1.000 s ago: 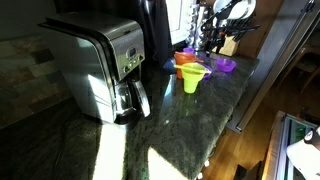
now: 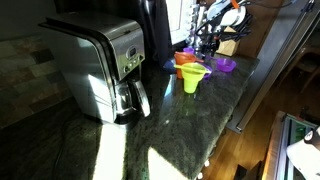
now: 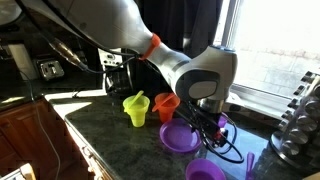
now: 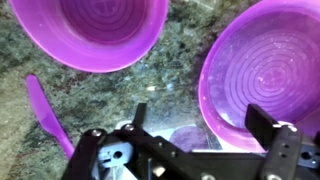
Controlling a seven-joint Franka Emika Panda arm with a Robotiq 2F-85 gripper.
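Note:
Two purple bowls show in the wrist view: one bowl (image 4: 103,22) at the upper left, the other (image 4: 272,78) at the right. My gripper stands open above the counter, its fingers spread wide, the right one overlapping the near part of the right bowl. Low between the fingers lies something purple, mostly covered by the gripper; what it is, I cannot tell. A purple utensil (image 4: 45,112) lies to the left. From the second exterior view, the gripper hangs over the counter beside the purple bowls (image 3: 180,138).
A yellow-green cup (image 3: 136,106) and an orange cup (image 3: 166,106) stand close to the bowls. The coffee maker (image 2: 108,68) occupies the counter's other end. Dark counter (image 2: 175,130) in front of it is clear. A window (image 3: 265,60) rises behind the arm.
The arm has shifted slightly at the far end of the counter. The cups, bowls and coffee maker look unmoved.

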